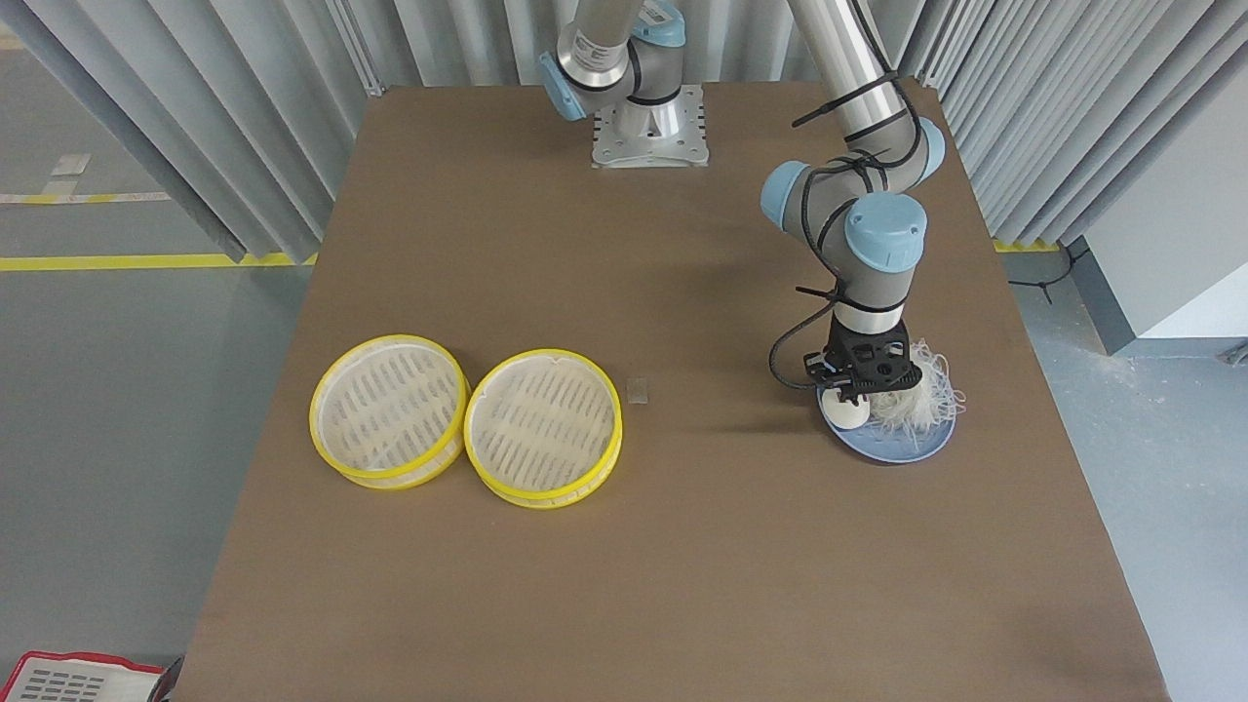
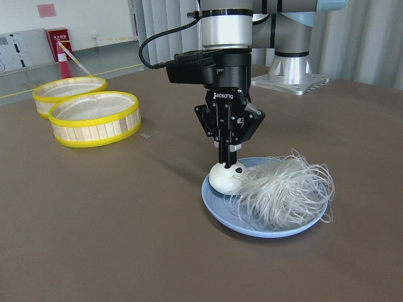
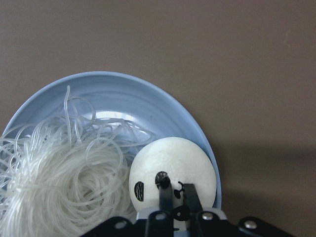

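A white ball with black painted marks [image 3: 170, 158] sits in a light blue plate [image 2: 239, 223] beside a tangled pile of translucent white strands [image 2: 283, 195]. My gripper [image 2: 228, 162] points down onto the top of the ball, its fingertips at the dark marks. The fingers look close together in the wrist view, but whether they grip anything I cannot tell. In the front view the gripper body hides part of the plate's contents.
Two round yellow-rimmed steamer baskets [image 1: 543, 491] [image 1: 386, 474] stand to the left on the brown table. The middle and near part of the table are clear. The arm's base [image 1: 649, 152] is at the back.
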